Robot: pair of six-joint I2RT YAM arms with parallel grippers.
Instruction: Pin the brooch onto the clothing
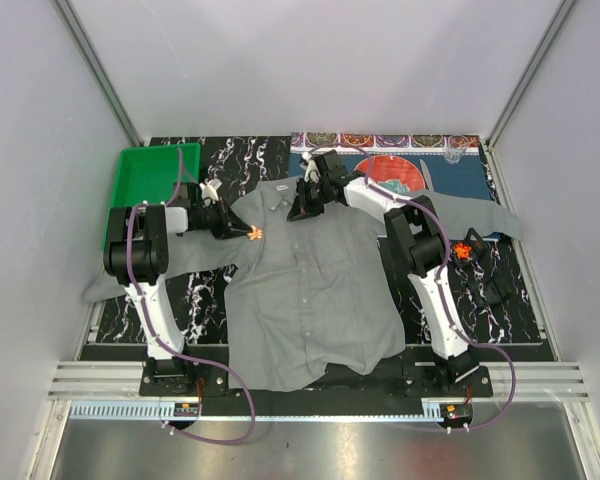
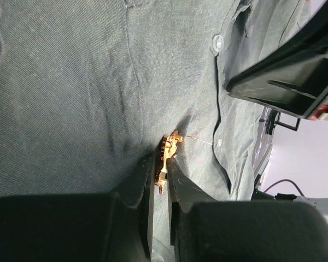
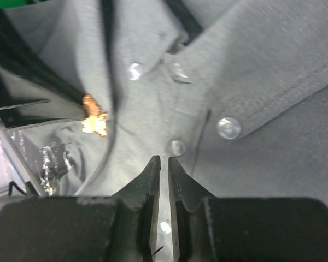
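Note:
A grey button-up shirt lies spread across the table. The gold brooch is between the fingertips of my left gripper, which is shut on it at the shirt's upper left; a thin pin sticks out rightward from it over the fabric in the left wrist view. Whether the pin passes through cloth I cannot tell. My right gripper hangs over the shirt's collar and button area, to the right of the brooch, its fingertips close together with only a narrow gap and nothing visible held.
A green tray sits at the back left. A blue mat with a red plate, a knife and a glass is at the back right. An orange-flowered black object lies on the right.

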